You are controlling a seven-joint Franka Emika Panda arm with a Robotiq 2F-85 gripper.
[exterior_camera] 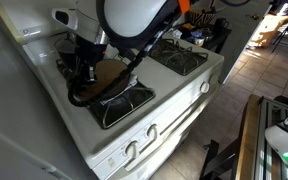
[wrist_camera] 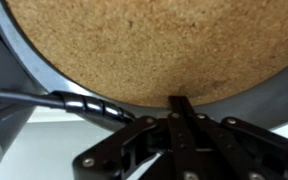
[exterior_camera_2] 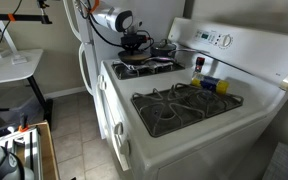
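Observation:
A round pan with a brown, cork-like inside [exterior_camera: 109, 73] sits over the far burner of the white stove. From close up, its brown surface [wrist_camera: 174, 45] fills most of the wrist view, bordered by a curved grey rim [wrist_camera: 59, 80]. My gripper is shut, its fingertips against or just in front of that rim. Whether the thin rim lies between the fingers cannot be told. In exterior view 2, the gripper [exterior_camera_2: 133, 43] reaches down at the pan [exterior_camera_2: 138, 59] from the left, away from the wall.
A dark pot [exterior_camera_2: 164, 48] stands behind the pan. The other burner grate is empty. A bottle [exterior_camera_2: 197, 68] and a yellow item [exterior_camera_2: 222, 87] are at the stove's back. A dark rod [wrist_camera: 74, 101] crosses the wrist view's left. Stove knobs [exterior_camera: 132, 149] line the front.

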